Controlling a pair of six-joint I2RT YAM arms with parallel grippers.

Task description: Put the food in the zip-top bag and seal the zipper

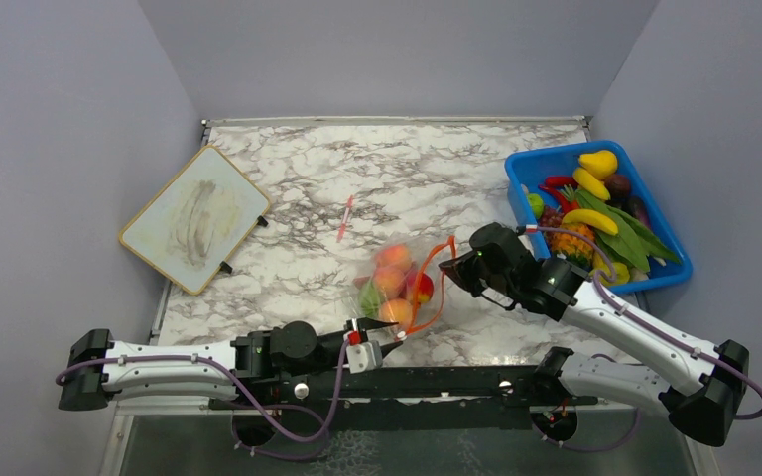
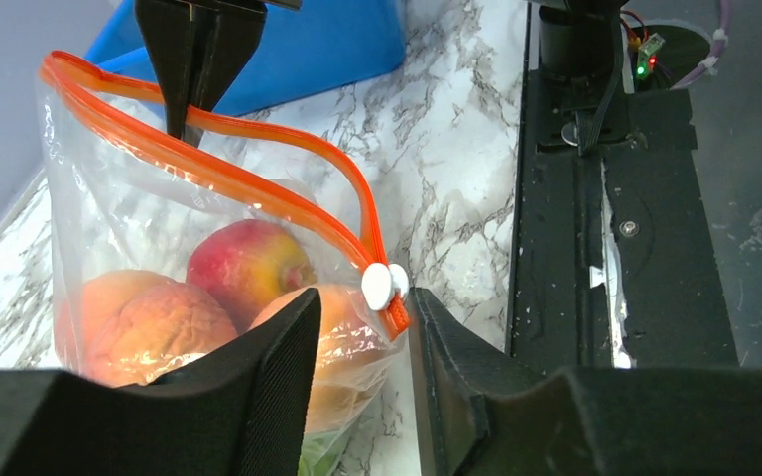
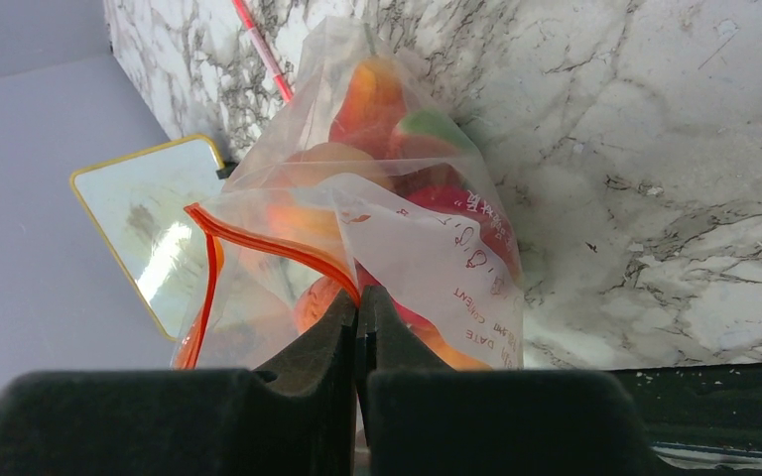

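Note:
The clear zip bag holds several fruits, including peaches and a red-yellow fruit, with its orange zipper rim standing open. My left gripper is part open at the near end of the zipper, its fingertips either side of or just below the white slider; whether they touch it I cannot tell. My right gripper is shut on the bag's rim at the other part of the opening, holding it raised.
A blue bin of produce stands at the back right. A whiteboard lies at the left and a red pen behind the bag. The back middle of the marble table is clear.

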